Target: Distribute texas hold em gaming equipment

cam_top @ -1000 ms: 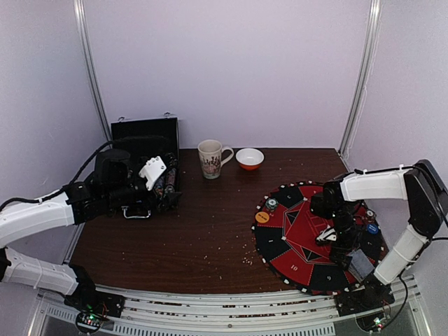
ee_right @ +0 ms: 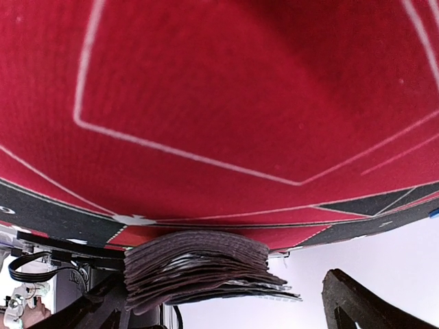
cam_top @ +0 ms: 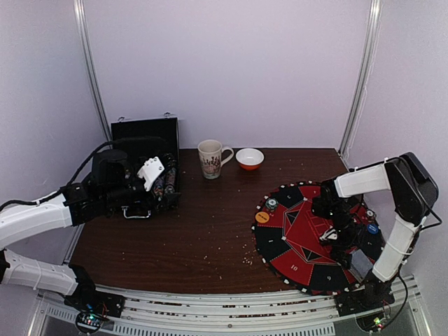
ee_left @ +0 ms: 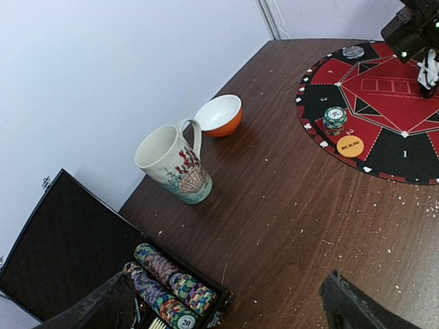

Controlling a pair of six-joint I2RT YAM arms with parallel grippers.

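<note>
A fanned stack of playing cards [ee_right: 206, 264] appears between the parted fingers of my right gripper in the right wrist view. In the top view this stack looks like a grey block [cam_top: 360, 264] on the round mat [cam_top: 294, 264], close to the right gripper [cam_top: 341, 257]; whether they touch cannot be told. The open case [ee_left: 68, 240] at the left holds rows of chips [ee_left: 168, 282]. My left gripper is open over that side, gripping nothing. A chip stack [ee_left: 335, 118] and an orange big blind button [ee_left: 350, 146] rest on the mat.
A mug [cam_top: 211, 159] and a small white-and-orange bowl [cam_top: 250, 159] stand at the back middle. Near the mat's right edge lies a blue button [cam_top: 372, 229]. Bare brown table [cam_top: 189, 245] separates the case from the mat.
The right arm's elbow has shifted left and slightly up, and its gripper has tilted a little over the mat. My left arm and the objects stay where they were.
</note>
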